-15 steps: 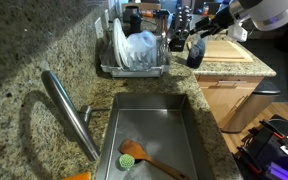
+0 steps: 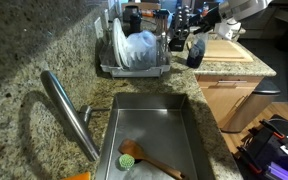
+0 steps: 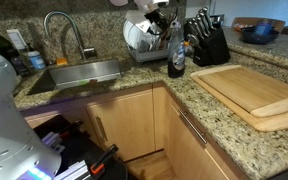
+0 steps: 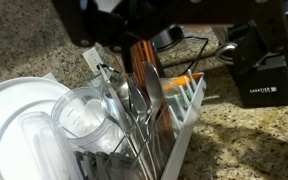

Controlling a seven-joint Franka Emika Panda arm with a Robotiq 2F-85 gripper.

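Note:
My gripper is open above the utensil end of the dish rack, its dark fingers blurred along the top of the wrist view. Below it, metal cutlery [image 4: 139,112] and wooden sticks stand in the rack's holder. No object shows clearly between the fingers. A white plate [image 4: 9,125] and clear containers [image 4: 79,112] fill the rack to the left. In exterior view 1 the dish rack [image 2: 134,72] stands behind the sink, and the white arm [image 2: 234,12] reaches in from the upper right.
A dark bottle [image 3: 176,60] stands on the counter beside the rack. Behind it is a black knife block [image 3: 210,46]. A wooden cutting board [image 3: 246,88] lies to the right. The sink [image 2: 156,122] holds a wooden spoon [image 2: 156,162] and a green scrubber [image 2: 132,149].
In exterior view 1 the white arm has moved a little but is still at the upper right. The rack, bottle and sink contents look unmoved.

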